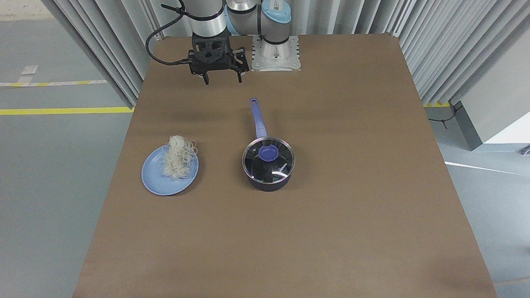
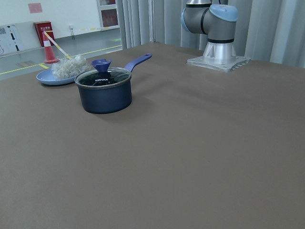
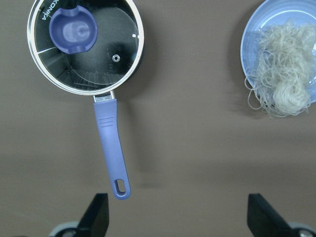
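Note:
A dark saucepan with glass lid, blue knob and blue handle stands mid-table, handle toward the robot. Left of it in the front view, a blue plate holds pale noodles. My gripper is high over the back of the table, above and behind both. In the wrist view my gripper is open, its fingertips wide apart with only table below, just beyond the end of the handle.
The brown table is bare on the right and front. The robot's base is at the back edge, with grey curtains behind. A cone stands on the floor beyond the table in the left view.

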